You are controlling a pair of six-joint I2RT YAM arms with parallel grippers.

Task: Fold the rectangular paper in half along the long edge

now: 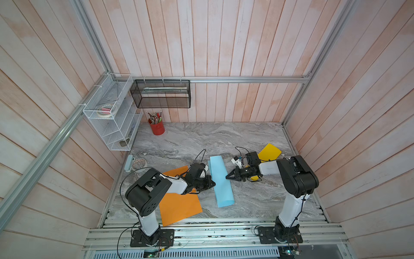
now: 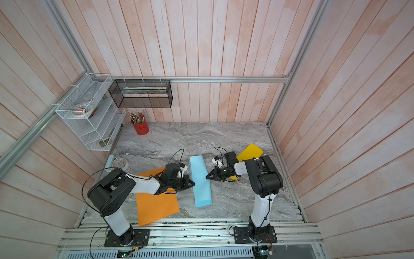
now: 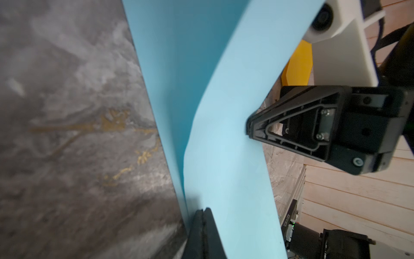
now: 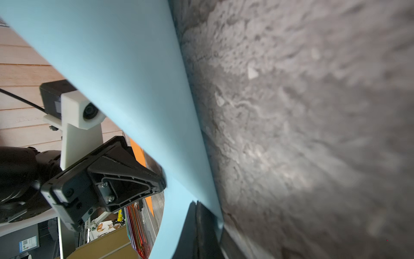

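A light blue sheet [image 1: 221,190] lies lengthwise on the marble table, doubled over into a long strip; in the left wrist view its upper layer [image 3: 220,159] bulges above the lower one. My left gripper [image 1: 212,183] is down at the strip's left long side, fingers shut [image 3: 202,233], pressed at the layered edge. My right gripper [image 1: 228,177] is down at the right long side, where the paper curves round; its fingers [image 4: 189,233] are shut at that curve. Whether either holds any paper between its fingers is not clear.
Orange sheets [image 1: 181,209] lie under and beside the left arm, yellow ones [image 1: 269,151] behind the right. A red pen cup [image 1: 157,127], a white wire rack [image 1: 107,120] and a tape roll stand at the back left. The back middle table [image 1: 224,136] is clear.
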